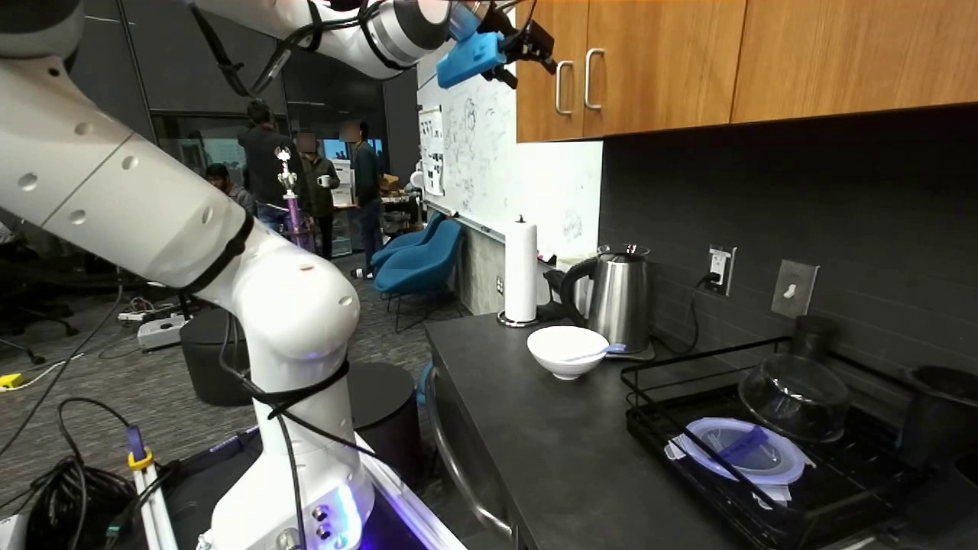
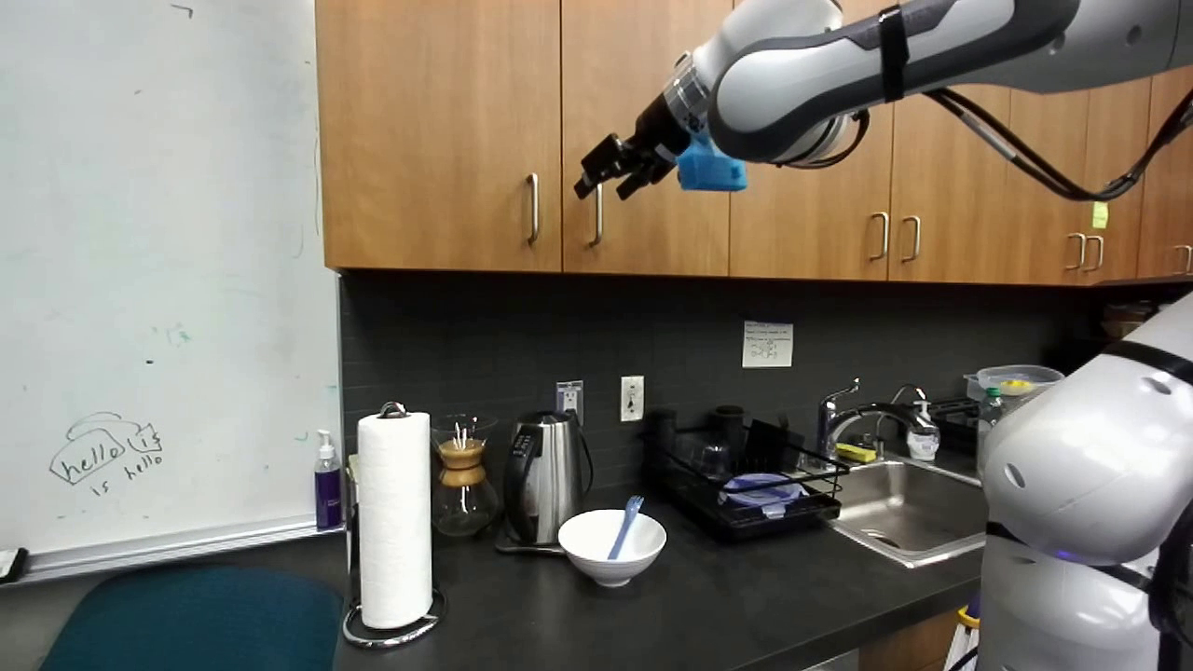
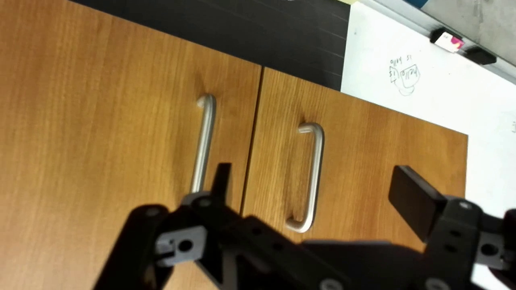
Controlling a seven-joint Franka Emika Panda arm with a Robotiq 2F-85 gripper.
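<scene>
My gripper is open in the wrist view, facing the wooden cabinet doors with nothing held between its fingers. In that view one metal handle (image 3: pixel 315 176) stands in the gap between the fingers, apart from both. The other door's handle (image 3: pixel 205 140) lies to the left, its lower end hidden behind the left finger. In exterior view 1 the gripper (image 1: pixel 533 75) is up beside the left cabinet door (image 1: pixel 552 27), close to its handle (image 1: pixel 561 87). Exterior view 2 has the gripper (image 2: pixel 610 184) in front of the doors; whether it touches anything cannot be told.
Below on the dark counter (image 2: pixel 481 626) stand a paper towel roll (image 2: pixel 394 520), a steel kettle (image 2: pixel 548 475) and a white bowl (image 2: pixel 587 548) with a blue utensil (image 2: pixel 626 526). A dish rack (image 2: pixel 699 509) sits farther right. Open air surrounds the arm below the cabinets.
</scene>
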